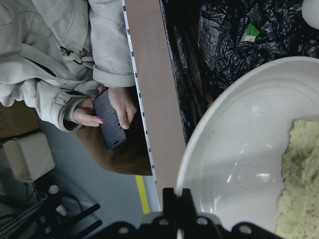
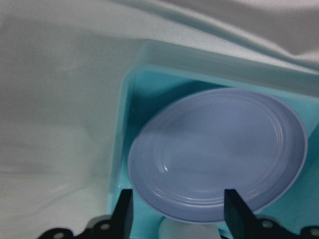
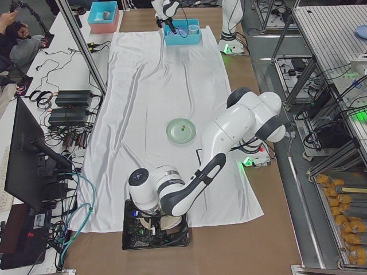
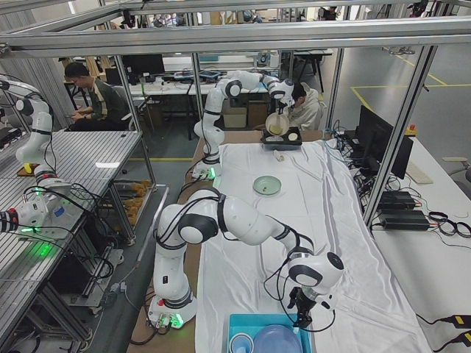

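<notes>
My left gripper is shut on the rim of a white bowl [image 1: 234, 149] holding flat pale-yellow food [image 1: 304, 179], raised over a black tray [image 3: 129, 240] lined with black plastic at the table's end. My right gripper stands open above a light-blue bin [image 2: 119, 149], in which lie a lavender oval plate [image 2: 214, 149] and a pale item [image 2: 187, 229], partly hidden. A green plate [image 3: 180, 130] rests alone mid-cloth.
The white cloth [image 3: 143, 91] is largely clear between the two arms. Monitors [image 3: 26, 160], cables and metal posts line one side. A seated person [image 1: 65, 59] holding a phone is just beyond the tray's end.
</notes>
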